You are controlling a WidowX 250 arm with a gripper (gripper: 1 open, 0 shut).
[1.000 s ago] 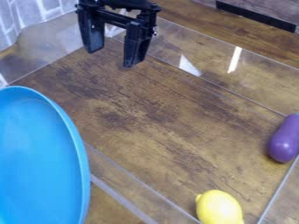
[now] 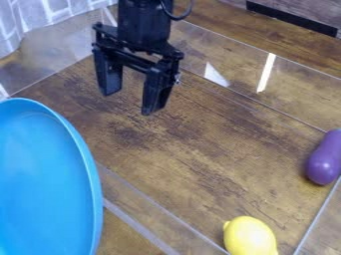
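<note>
My black gripper (image 2: 131, 85) hangs over the upper middle of the wooden surface, its two fingers spread wide with nothing between them. A yellow lemon (image 2: 249, 236) lies at the bottom right, and a purple eggplant (image 2: 324, 159) is at the right edge. A large blue plate (image 2: 40, 184) fills the lower left, partly out of frame.
The middle of the wooden surface (image 2: 186, 159) is clear beneath and in front of the gripper. A pale patterned cloth or panel (image 2: 40, 25) is at the top left, and a dark edge (image 2: 300, 15) borders the back right.
My gripper has come steadily downward in the view from near the top edge, staying open. The lemon, eggplant and plate have not moved.
</note>
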